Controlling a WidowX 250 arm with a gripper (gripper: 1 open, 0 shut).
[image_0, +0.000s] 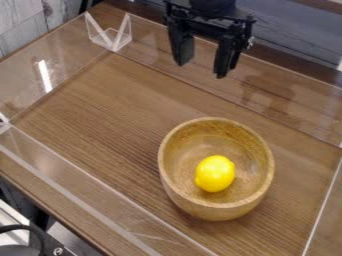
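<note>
A wooden bowl rests on the front right of the wooden surface, holding a yellow lemon. Above it at the top centre is my dark gripper, hanging with its two black fingers apart and nothing visible between them. It is clear of the bowl.
A small clear plastic piece stands at the back left. Transparent edges run along the sides of the wooden board. The middle and left of the board are bare. A black cable shows at the lower left corner.
</note>
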